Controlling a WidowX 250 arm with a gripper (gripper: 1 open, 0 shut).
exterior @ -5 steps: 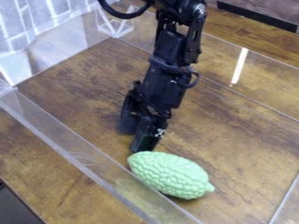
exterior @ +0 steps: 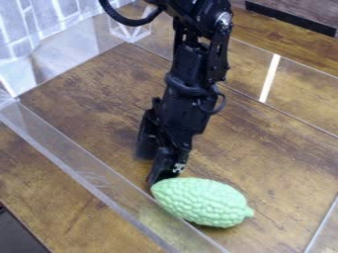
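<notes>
My black gripper [exterior: 161, 163] reaches down from the top centre over the wooden board, its fingertips low at the near middle, just behind a pale green bumpy vegetable [exterior: 205, 203], shaped like a bitter melon. The vegetable lies on its side at the bottom centre, by the clear wall. The fingers are dark and overlap, so their opening is hard to see; nothing is visibly held.
Transparent walls [exterior: 66, 150] edge the wooden board [exterior: 79, 104] at left and right. The board is clear to the left and right of the arm. A white crumpled sheet [exterior: 34, 40] is at the back left.
The green vegetable has shifted a little to the right and down. The lower part of my gripper has shifted slightly.
</notes>
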